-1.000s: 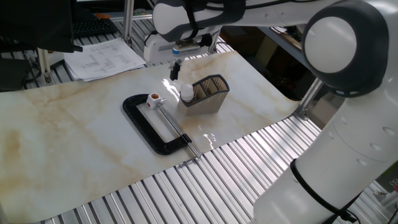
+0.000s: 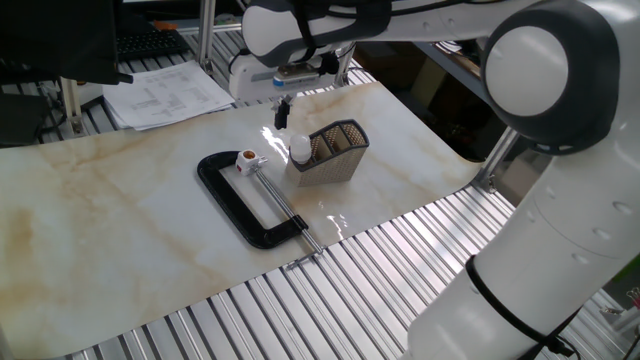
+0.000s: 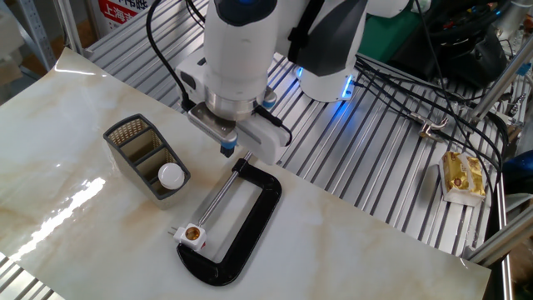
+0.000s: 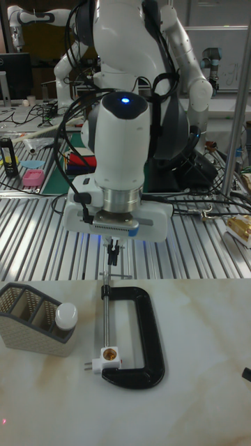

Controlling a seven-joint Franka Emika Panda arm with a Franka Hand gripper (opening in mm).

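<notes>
My gripper (image 4: 113, 254) hangs above the table with its dark fingers close together; it looks shut, and nothing shows between them. Behind the clamp's screw end in exterior view 3, it stands apart from everything on the tabletop. A black C-clamp (image 2: 237, 213) lies flat on the marbled table, its steel screw along one side. At one end of the clamp sits a small white plug-like piece (image 3: 192, 237) with a brass-coloured round socket and metal prongs. Beside it stands a grey-beige compartment holder (image 3: 133, 158); a white round-capped bottle (image 3: 171, 176) is in its end compartment.
Papers (image 2: 167, 95) lie at the table's far edge in exterior view 1. A gold-and-white box (image 3: 461, 177) rests on the slatted metal bench (image 3: 391, 167), near loose cables. Much of the marbled tabletop (image 2: 100, 240) is clear.
The arm has shifted very slightly to the left in exterior view 1 over the last second. The clamp, the holder and the bottle have stayed put.
</notes>
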